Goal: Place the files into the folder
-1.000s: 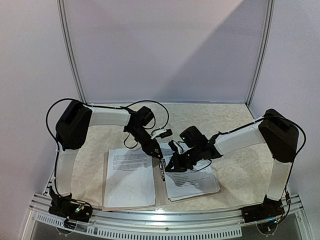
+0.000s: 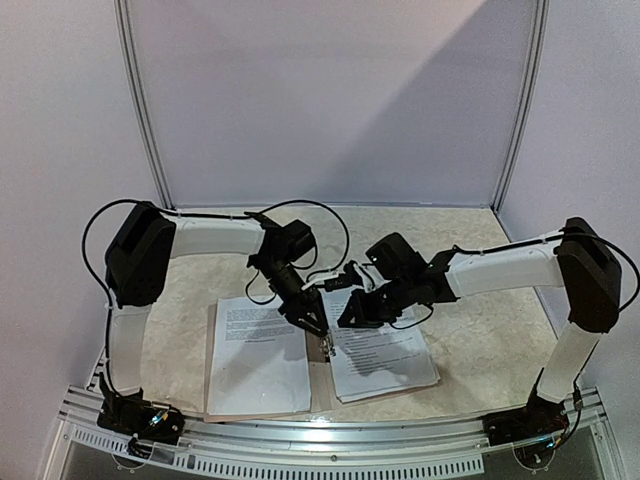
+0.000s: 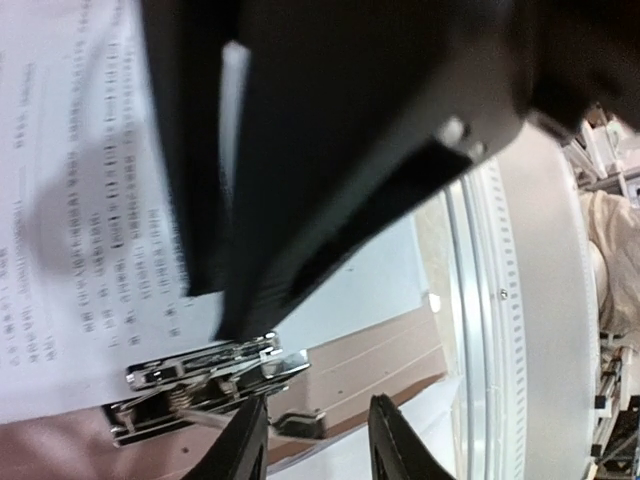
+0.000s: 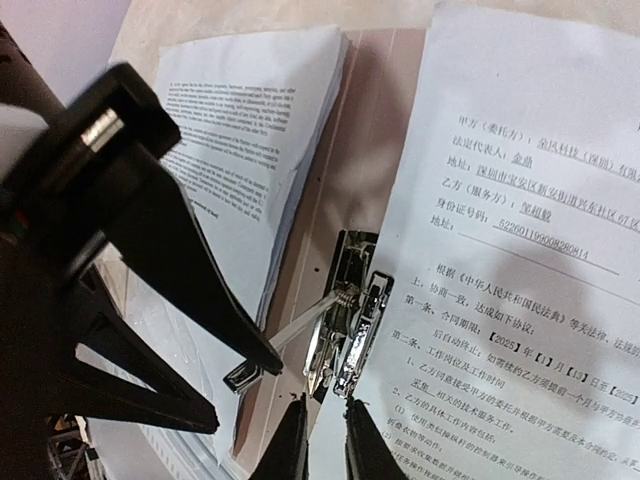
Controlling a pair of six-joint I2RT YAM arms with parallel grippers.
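The open folder (image 4: 385,105) lies flat with a metal clip (image 4: 345,310) on its spine. On its right half is a stack of files (image 2: 385,362), whose left edge lies close beside the clip. My left gripper (image 2: 322,332) is at the clip, its fingers (image 3: 240,445) apart on either side of the lever's black tip (image 3: 300,425); contact does not show. My right gripper (image 2: 342,322) hovers over the files near the clip's upper end. Its fingers (image 4: 293,440) stand close together with a narrow gap; whether anything is gripped there is unclear.
A second pile of pages (image 2: 262,360) covers the folder's left half. Both grippers are close together over the spine, with little room between them. Bare table (image 2: 490,350) is free at the right. A metal rail (image 2: 270,434) runs along the front edge.
My right gripper has shifted away from the clip, up and to the right. The left one has come slightly forward along the clip. The folder and page stacks look unmoved.
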